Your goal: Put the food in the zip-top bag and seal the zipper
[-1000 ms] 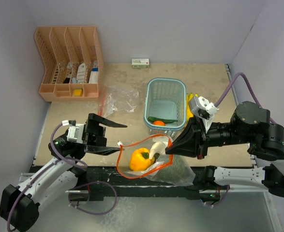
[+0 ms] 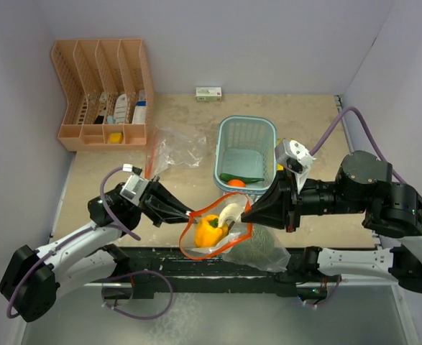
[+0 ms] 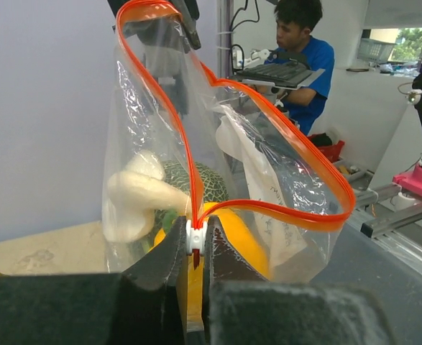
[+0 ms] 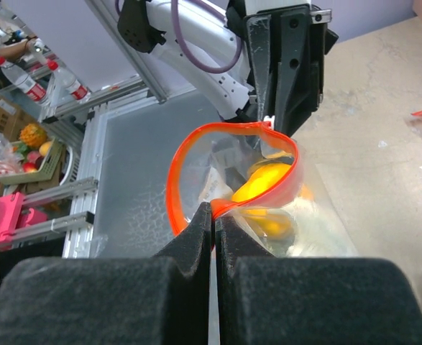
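The clear zip bag [image 2: 268, 255] hangs between my grippers, its orange-edged mouth [image 3: 318, 218] gaping. Inside are a yellow bell pepper [image 2: 209, 231], a pale mushroom-like piece [image 3: 135, 198] and a netted green melon [image 3: 196, 180]. At one corner of the mouth, my left gripper is shut on the small white zipper slider [image 3: 195, 236]. Opposite, my right gripper is shut on the bag's orange rim [image 4: 228, 204]. The pepper [image 4: 262, 183] also shows through the opening in the right wrist view.
A light-blue basket [image 2: 225, 147] with a cucumber [image 2: 241, 178] and an orange round item [image 2: 236, 183] stands behind the bag. Another clear bag [image 2: 178, 149] lies flat at left, just to the right of a peach divided rack [image 2: 95, 131]. A small box [image 2: 208, 94] sits at the back.
My left gripper stood open at the bag's left corner earlier; it has moved right and closed there. That corner of the mouth has shifted slightly right. The right gripper has hardly moved.
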